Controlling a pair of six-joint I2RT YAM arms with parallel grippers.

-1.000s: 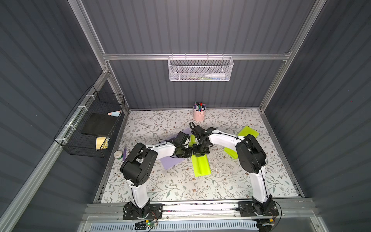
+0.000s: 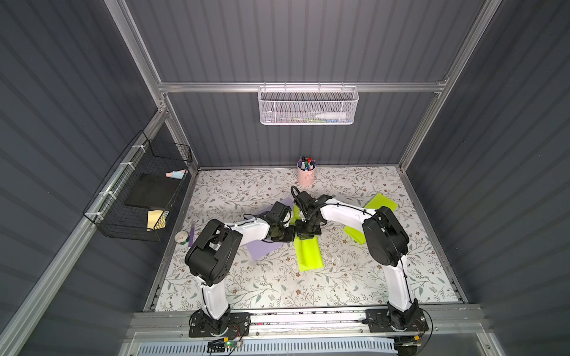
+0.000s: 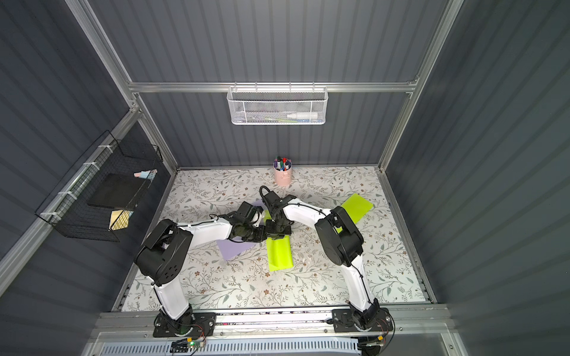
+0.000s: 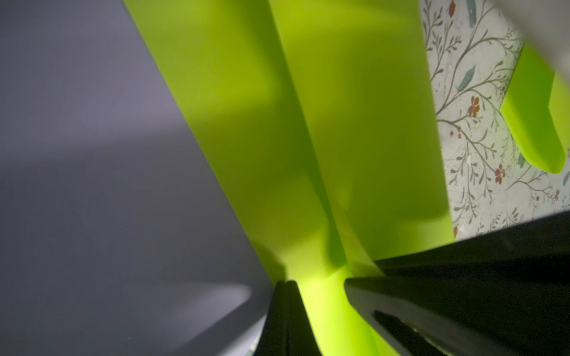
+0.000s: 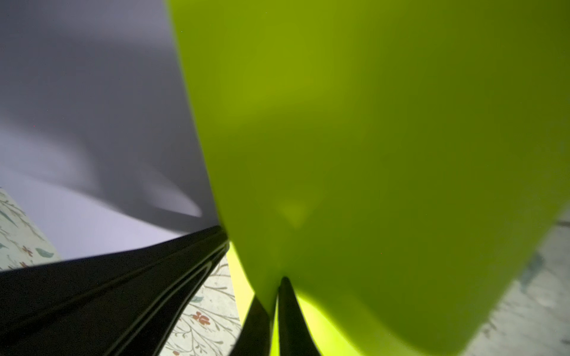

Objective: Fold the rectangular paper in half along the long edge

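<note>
A long lime-green paper [image 2: 309, 258] lies lengthwise in the middle, a raised flap or crease along it in the left wrist view [image 4: 380, 130]. My left gripper [image 2: 290, 233] is at its left edge, shut, its tips [image 4: 286, 287] on or just above the paper. My right gripper [image 2: 301, 233] is over the paper beside it. In the right wrist view its fingertips stand apart at the paper's edge, one partly under the green sheet, which fills much of that view. Whether paper is between them is unclear.
A lavender sheet [image 2: 259, 250] lies under the left arm. Another green sheet [image 2: 383, 201] lies at the right. A pink pen cup [image 2: 305, 176] stands at the back. Bare table shows at the front.
Both arms look nearly still in the top left view. The near part of the green paper appears slightly changed in shape.
</note>
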